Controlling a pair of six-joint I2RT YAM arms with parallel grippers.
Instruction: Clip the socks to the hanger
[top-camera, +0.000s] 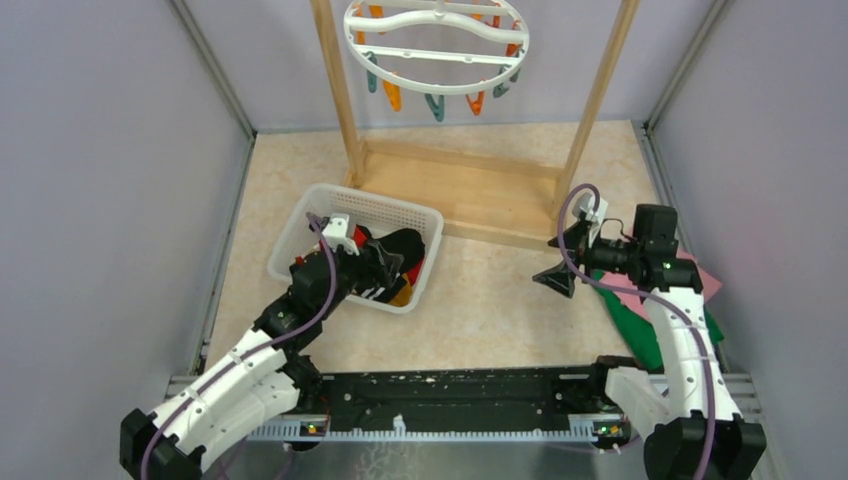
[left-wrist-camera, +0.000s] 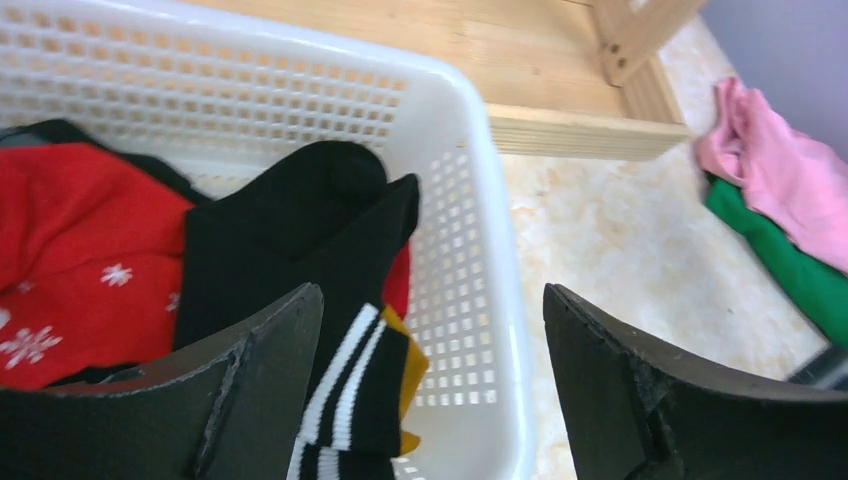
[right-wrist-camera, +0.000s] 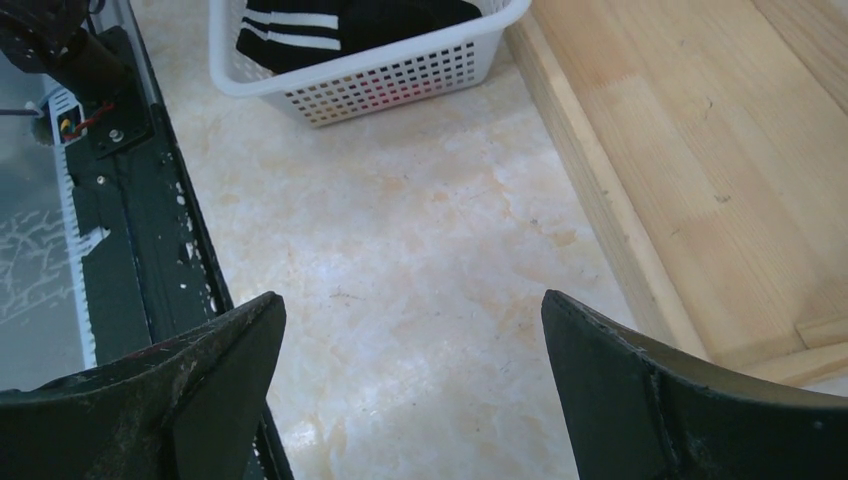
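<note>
Black, red and yellow socks lie heaped in a white basket (top-camera: 283, 245). In the left wrist view a black sock with white stripes (left-wrist-camera: 345, 375) lies at the basket's right end, beside a red sock with white snowflakes (left-wrist-camera: 110, 310). My left gripper (top-camera: 383, 272) hovers over the socks, its fingers (left-wrist-camera: 265, 385) well apart and nothing between them. The right gripper (top-camera: 562, 264) stands open and empty over bare floor right of the basket. A round white hanger (top-camera: 440, 52) with orange and teal clips (top-camera: 437, 105) hangs at the back.
A wooden frame (top-camera: 470, 200) stands behind the basket, with upright posts (top-camera: 598, 100). Green cloth (top-camera: 630, 325) and pink cloth (top-camera: 708, 283) lie at the right, partly beneath the right arm. The floor between basket and right gripper is clear.
</note>
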